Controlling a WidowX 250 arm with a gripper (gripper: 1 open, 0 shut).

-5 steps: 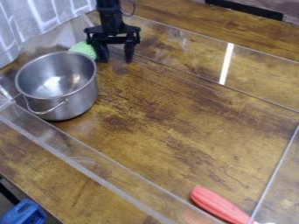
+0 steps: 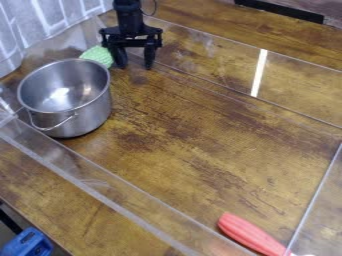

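My black gripper (image 2: 131,50) is at the top left of the camera view, low over the wooden surface, just right of a pale green object (image 2: 98,55). It is open, with a gap between its two fingers. In front of it stands a large steel pot (image 2: 64,98), which partly hides the area behind it.
A red-handled object (image 2: 249,234) lies at the bottom right. A blue object (image 2: 27,242) is at the bottom left corner. Clear plastic walls border the surface. The middle and right of the wood are free.
My gripper has shifted very slightly. The pot and the other objects stay where they were.
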